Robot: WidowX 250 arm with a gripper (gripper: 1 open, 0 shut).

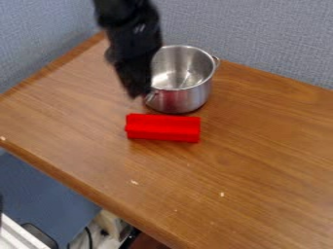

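My black gripper (134,73) hangs blurred over the left side of a steel pot (186,89), hiding part of it and its left handle; I cannot tell how far its fingers stand apart. A long rectangular red block (162,127) lies on its side on the wooden table (247,175), just in front of the pot.
The table is clear to the right and to the left. Its near left edge runs diagonally, with a blue floor, cables and white objects below it. Grey-blue padded walls stand behind and at the left.
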